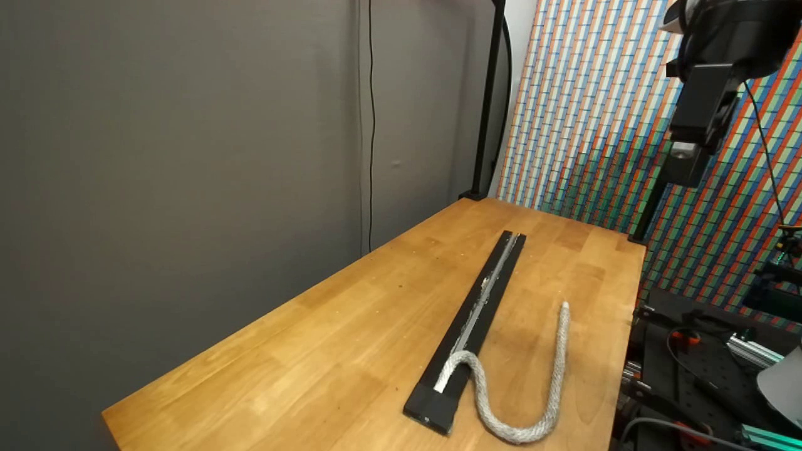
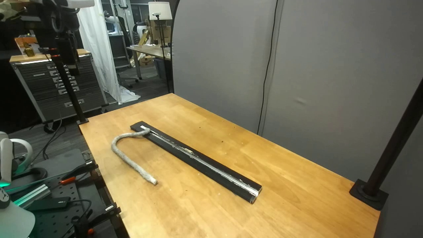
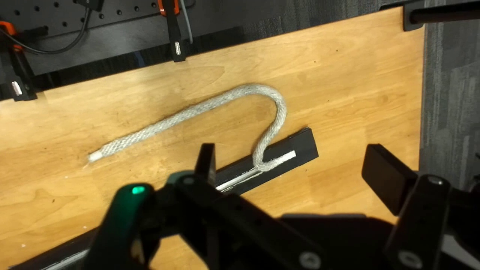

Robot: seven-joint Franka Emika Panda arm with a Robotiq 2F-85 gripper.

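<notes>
A grey braided rope (image 1: 554, 376) lies in a bend on the wooden table. Its white-taped end rests over the near end of a long black channel (image 1: 481, 300) with a pale strip along its groove; the other end lies loose on the wood, as the rope (image 3: 171, 120) shows in the wrist view. High above the table, apart from both, hangs my gripper. Its black fingers (image 3: 389, 177) stand wide apart with nothing between them. In the wrist view the arm's parts hide a middle stretch of the channel (image 3: 279, 166).
Black posts (image 2: 382, 174) are mounted at the table's edges. Clamps (image 3: 175, 36) and a dark perforated board (image 2: 55, 202) border one long side. Much of the table (image 2: 317, 210) is bare, and a grey wall (image 1: 188, 188) runs along the opposite side.
</notes>
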